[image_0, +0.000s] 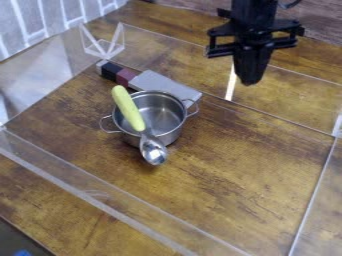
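My black gripper (249, 74) hangs high at the upper right, over the clear wooden area right of the cleaver. Its tips are dark and small, and nothing shows between them; it looks shut. A steel pot (166, 112) with two handles stands left of centre. A scoop (152, 151) with a pale yellow handle lies across it, its steel head over the front rim. Behind the pot a cleaver (166, 86) lies flat, its dark handle pointing to the upper left.
Clear low walls edge the wooden worktop (241, 180), with a clear plastic bracket at the top left corner. The right and front parts of the worktop are bare.
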